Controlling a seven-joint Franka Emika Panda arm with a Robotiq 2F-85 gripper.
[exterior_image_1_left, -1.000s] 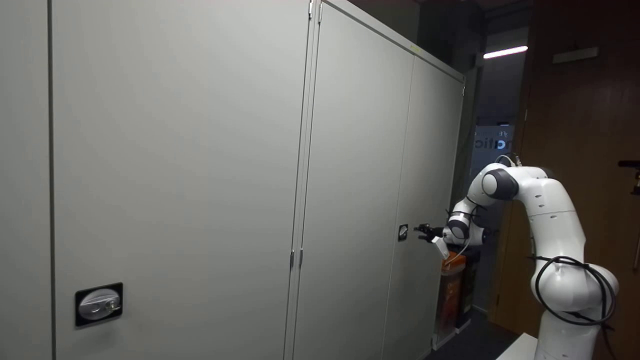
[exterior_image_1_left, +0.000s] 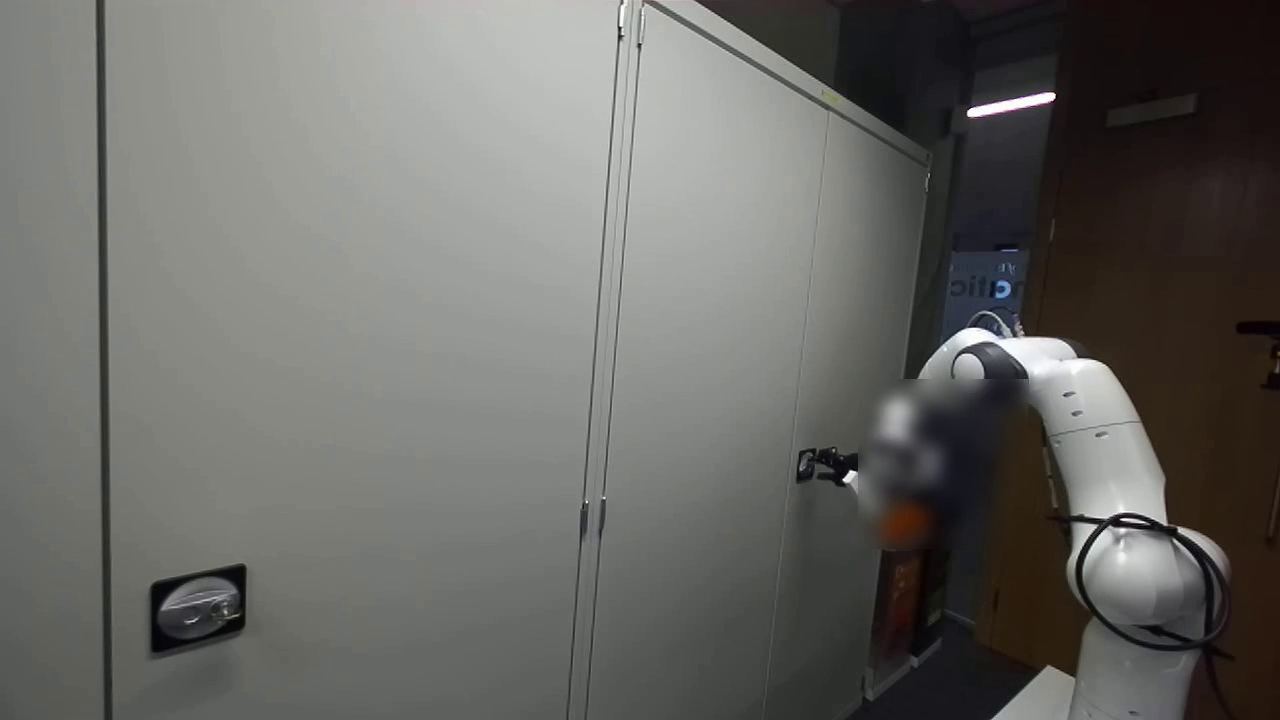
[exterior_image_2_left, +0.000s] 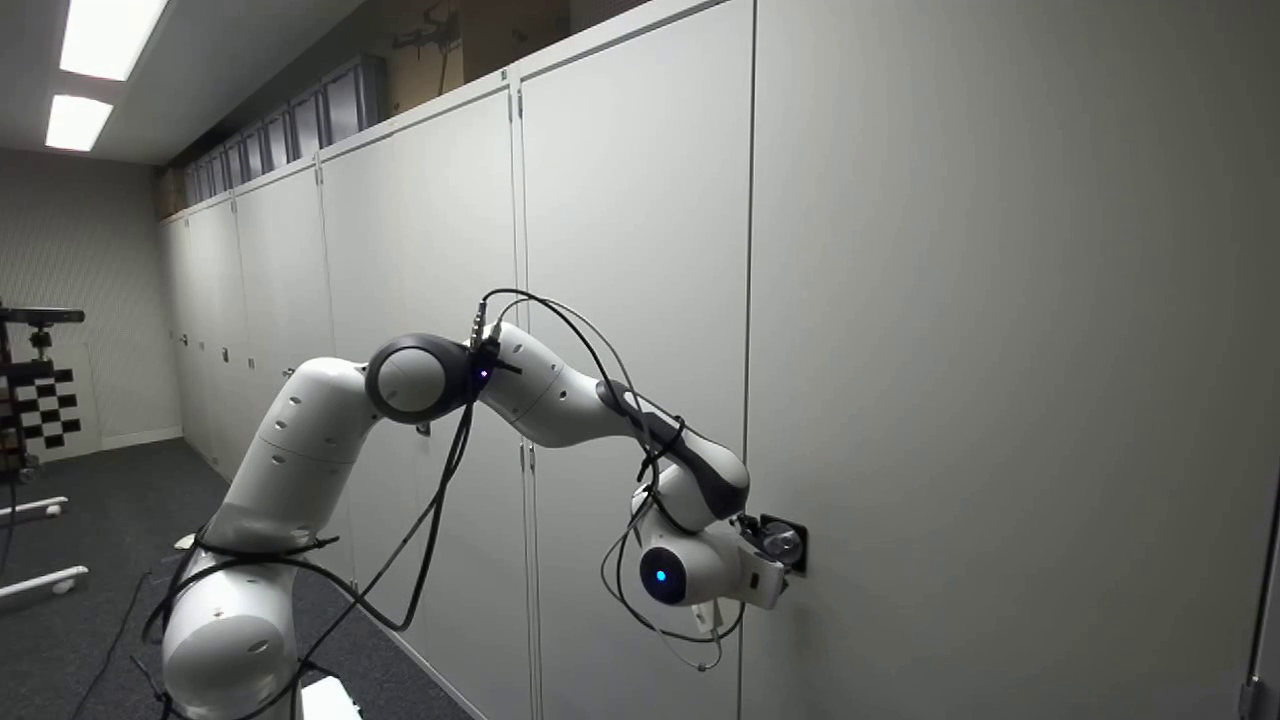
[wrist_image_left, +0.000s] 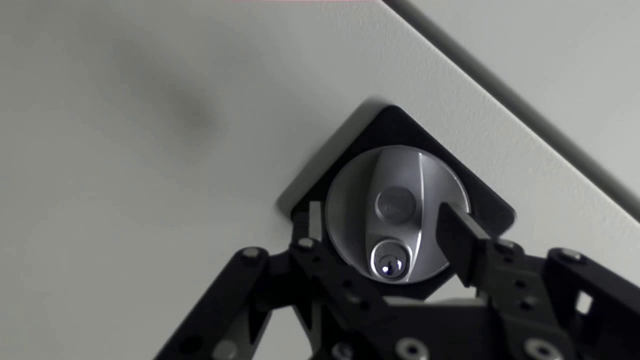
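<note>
A round silver turn handle (wrist_image_left: 394, 207) with a raised bar and a keyhole sits in a black diamond-looking plate (wrist_image_left: 393, 123) on the grey cabinet door (wrist_image_left: 150, 180). My gripper is open around it, one black finger (wrist_image_left: 454, 240) overlapping the disc's right side and the other at its left edge. Gaps show between both fingers and the raised bar. Exterior view 1 has the gripper (exterior_image_1_left: 828, 463) close against the handle plate (exterior_image_1_left: 806, 464); contact is not clear there. In exterior view 2 the arm's hand (exterior_image_2_left: 708, 564) partly hides the handle (exterior_image_2_left: 782, 544).
A seam (wrist_image_left: 516, 105) between doors runs close to the handle. Another cabinet handle (exterior_image_1_left: 199, 610) lies far to the left in exterior view 1. Cables (exterior_image_2_left: 444, 480) hang loosely from the arm. An orange-topped bin (exterior_image_1_left: 897, 600) stands below the hand.
The gripper has moved left toward the cabinet, from a visible gap off the handle to right at it. Part of the arm is now blurred in exterior view 1.
</note>
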